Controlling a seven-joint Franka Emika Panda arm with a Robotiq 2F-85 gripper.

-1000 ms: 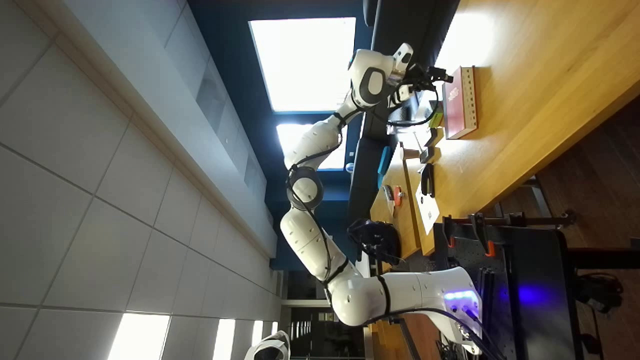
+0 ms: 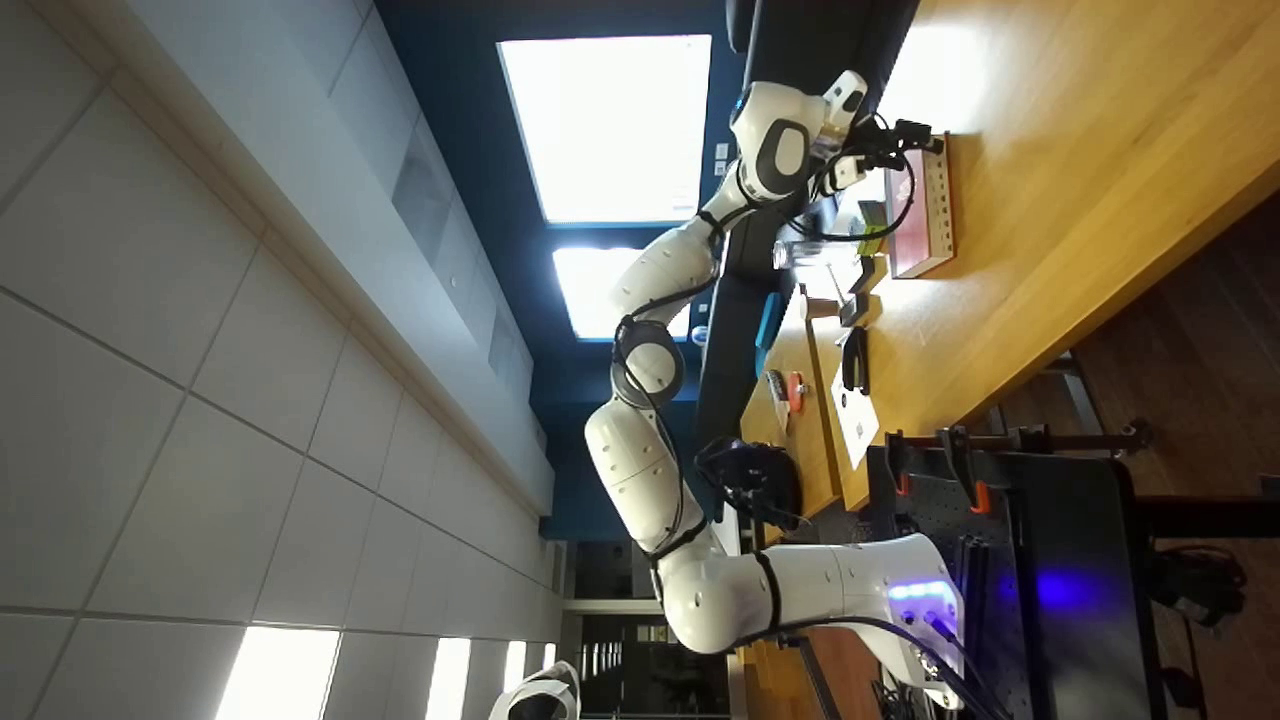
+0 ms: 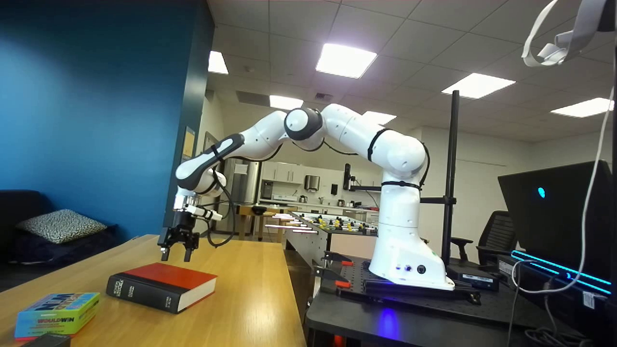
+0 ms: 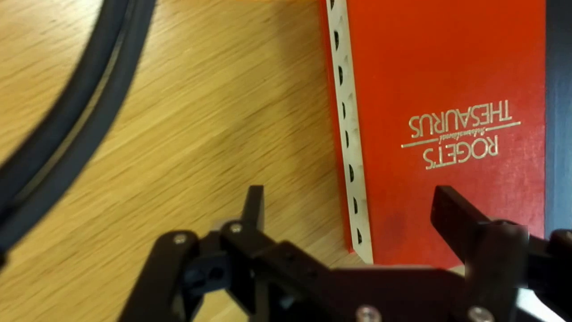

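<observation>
A thick red thesaurus (image 3: 170,276) with a black spine lies flat on the wooden table. In the wrist view its red cover (image 4: 445,59) fills much of the right side, its thumb-notched page edge facing left. My gripper (image 3: 176,255) is open and points down, just above the book's far side. Seen from the wrist, one finger (image 4: 254,206) is over bare wood and the other (image 4: 453,214) over the red cover, so the fingers straddle the page edge. Nothing is between them. Contact with the book cannot be made out.
A colourful game box (image 3: 57,315) sits on the near side of the book. Exterior view 1, turned sideways, shows a black case (image 2: 854,360) and a white sheet (image 2: 854,414) nearer the robot's base. Bare table (image 3: 254,283) lies between book and base.
The arm has come down closer to the book and the table, its gripper lower over the book's end. The book has stayed in place.
</observation>
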